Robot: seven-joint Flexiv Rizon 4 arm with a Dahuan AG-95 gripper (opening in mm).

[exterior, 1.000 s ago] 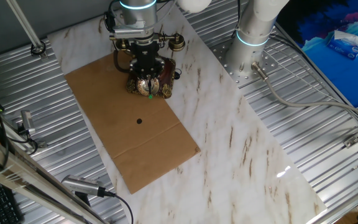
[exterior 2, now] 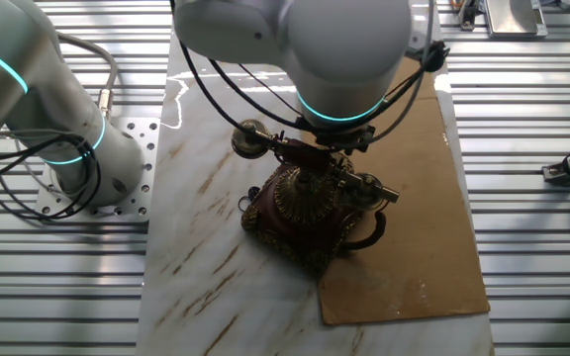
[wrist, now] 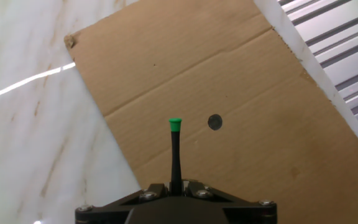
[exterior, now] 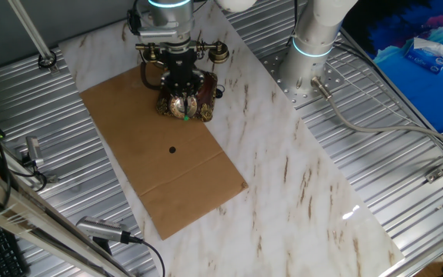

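An ornate old-style telephone (exterior 2: 300,242), dark red with brass trim, stands partly on the cardboard sheet (exterior 2: 414,287) and partly on the marbled tabletop. Its handset (exterior 2: 310,156) lies across the top cradle. My gripper (exterior: 186,118) is in front of the phone's body as exterior view 1 sees it, hiding part of it. From the wrist, the gripper's slim black fingers (wrist: 176,155) with green tips are shut together, and nothing shows between them. The phone is out of the wrist view. A small dark disc (wrist: 215,122) sits on the cardboard, to the right of the fingertips there.
The marbled tabletop (exterior: 283,185) is clear over its near and right parts. The arm's base (exterior: 310,65) is fixed beside it. A silver cylindrical device (exterior: 102,229) with a cable stands by the table's edge. A tissue box (exterior: 428,55) is off to the far right.
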